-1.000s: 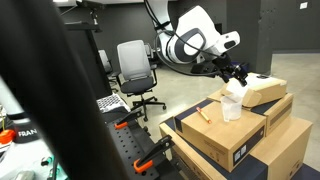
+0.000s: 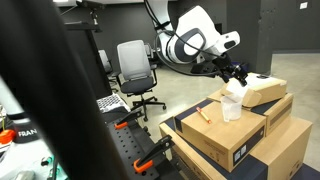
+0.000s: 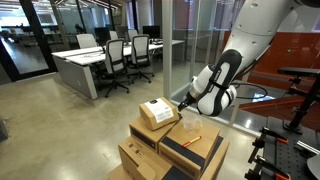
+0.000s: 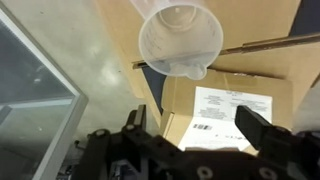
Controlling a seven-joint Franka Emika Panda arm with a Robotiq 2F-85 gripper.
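Note:
A clear plastic cup (image 2: pixel 232 107) stands on a cardboard box (image 2: pixel 205 130). My gripper (image 2: pixel 237 82) hangs just above and behind the cup, its fingers apart. In the wrist view the fingers of the gripper are spread wide at the bottom, with only a box and its white label showing beyond the gap. The cup (image 4: pixel 180 38) appears at the top of that view, outside the fingers. Exterior view 2 also has the gripper (image 3: pixel 182 104) over the box, close to the cup (image 3: pixel 190 120).
An orange marker-like stick (image 3: pixel 191 141) lies on the same box. A smaller cardboard box (image 3: pixel 157 113) sits beside it, with another large box (image 3: pixel 143 162) below. Desks and office chairs (image 3: pixel 112 55) stand well back; open floor (image 3: pixel 60 130) lies to the left.

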